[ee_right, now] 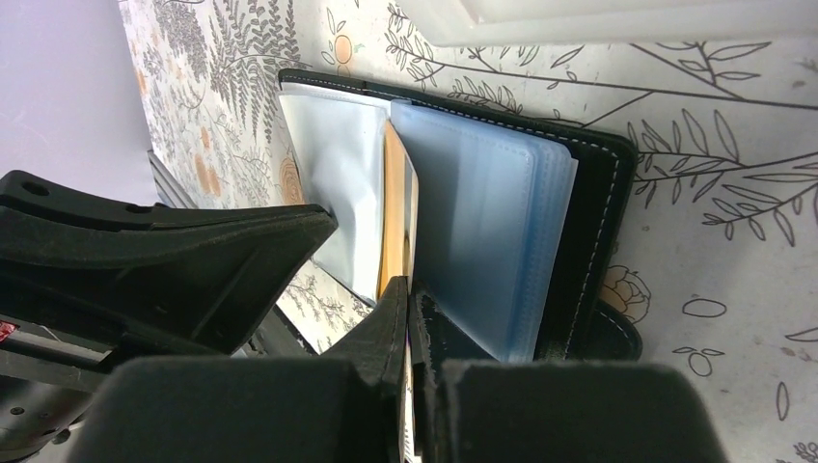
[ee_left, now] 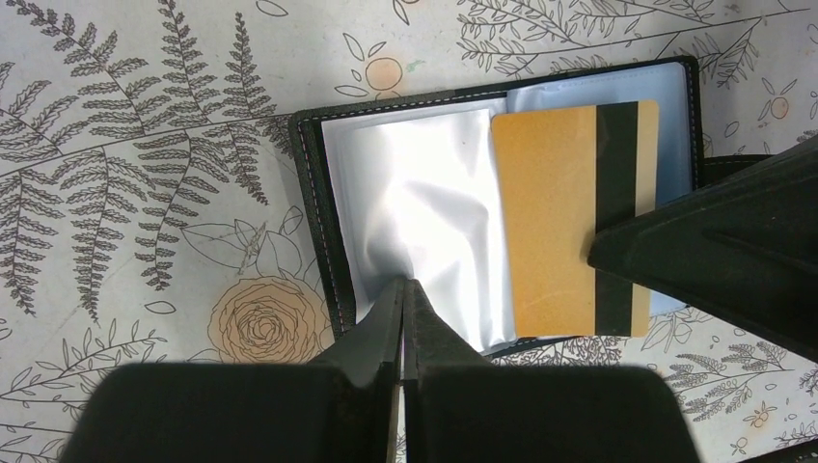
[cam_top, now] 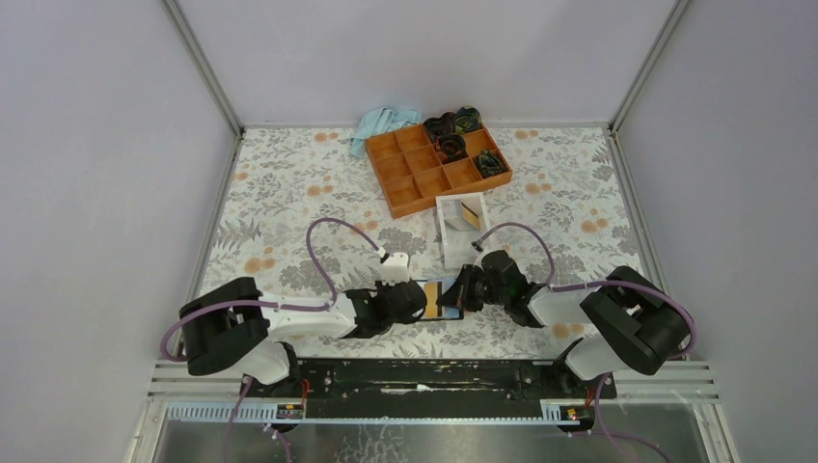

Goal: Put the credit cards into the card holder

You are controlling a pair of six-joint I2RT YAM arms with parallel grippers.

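Note:
The open card holder (cam_top: pixel 422 316) lies between my two grippers, a white sleeve (ee_left: pixel 424 212) on one side and blue sleeves (ee_right: pixel 473 203) on the other. A gold credit card with a dark stripe stands out between them, seen almost edge-on in the right wrist view. My right gripper is shut on this card, whose edge runs between the fingertips. At the white sleeve's edge my left gripper is shut; whether it pinches any of the sleeve is hidden. Another gold card (cam_top: pixel 470 215) lies in the white tray (cam_top: pixel 460 255).
Behind the tray stands a brown compartment box (cam_top: pixel 405 204) with dark rolled items (cam_top: pixel 450 147) in several compartments. A light blue cloth (cam_top: pixel 381 122) lies at its left corner. Patterned table is clear to the left and right.

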